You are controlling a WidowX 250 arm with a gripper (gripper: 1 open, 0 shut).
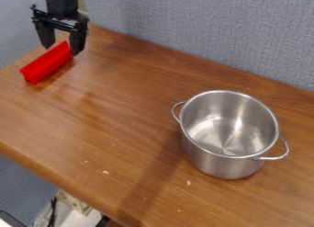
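Observation:
A long red block (44,65) lies at the back left of the wooden table, near its left edge. Just above it hangs my black gripper (59,38), open, its fingers spread over the upper end of the block with nothing visible held between them. On the right of the table stands a large steel pot (229,131) with two side handles, upright and empty.
The middle and front of the wooden table (135,139) are clear. A grey wall runs along the back. The table's left edge is close to the block, with cables visible below it at the lower left.

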